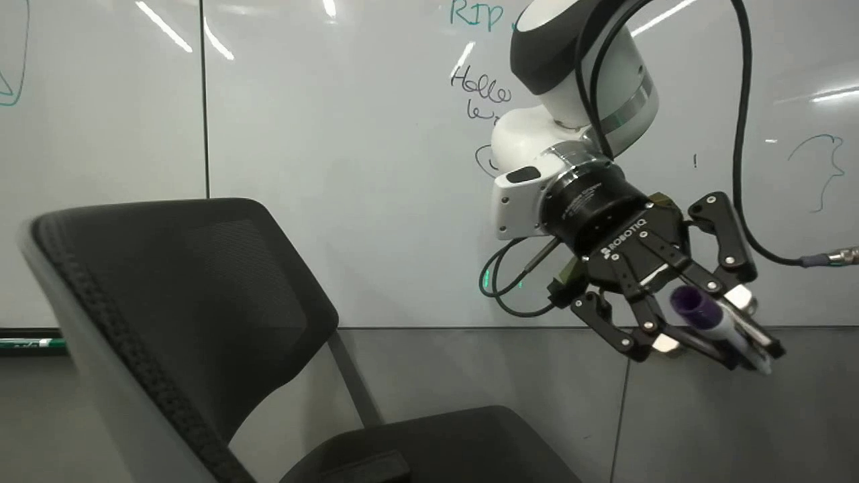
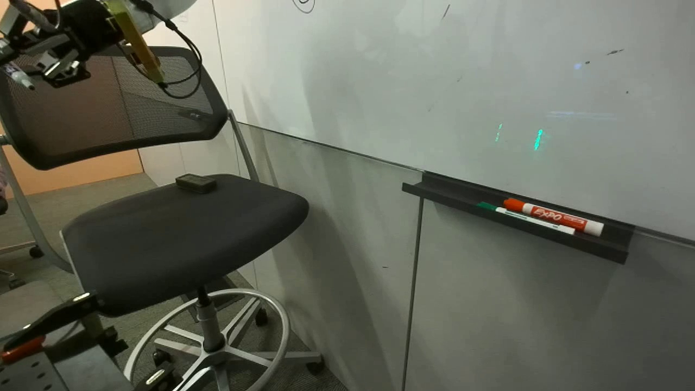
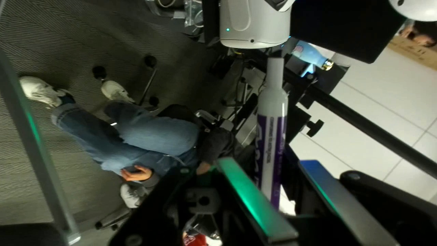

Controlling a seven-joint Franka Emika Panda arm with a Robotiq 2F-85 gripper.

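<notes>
A purple-and-white marker [image 3: 271, 123] is held between the fingers of my gripper [image 1: 745, 342], which is shut on it. In exterior view 1 the marker's purple end [image 1: 698, 307] faces up and left, while its pale end slants down and right between the fingertips. The wrist view shows the marker's narrow pale end pointing away from the gripper. At the top left of exterior view 2, the marker's tip end [image 2: 19, 77] sticks out below the gripper, which is partly cut off by the frame edge.
A whiteboard [image 1: 362, 161] with writing stands behind the arm. Below it, a black tray [image 2: 449, 192] bears a red Expo marker [image 2: 554, 216] and a thinner green-capped marker [image 2: 534, 221]. A dark office chair [image 2: 176, 234] carries an eraser-like block [image 2: 196, 183]. A seated person's legs [image 3: 159, 131] show.
</notes>
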